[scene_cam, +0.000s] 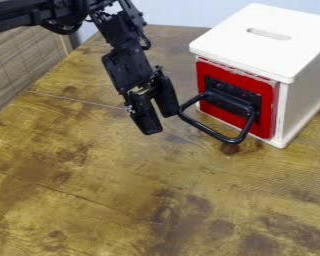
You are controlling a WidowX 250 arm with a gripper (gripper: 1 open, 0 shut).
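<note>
A white box (pixel 270 45) with a red front panel (pixel 216 78) stands on the wooden table at the right. A black loop handle (pixel 227 136) juts out low from the dark plate on that red front. My black gripper (pixel 159 108) hangs open, pointing down, just left of the handle, with nothing visible between its fingers.
The wooden table (pixel 123 200) is clear in front and to the left. A tiled panel (pixel 23 75) lines the upper left edge, and a pale wall is at the back.
</note>
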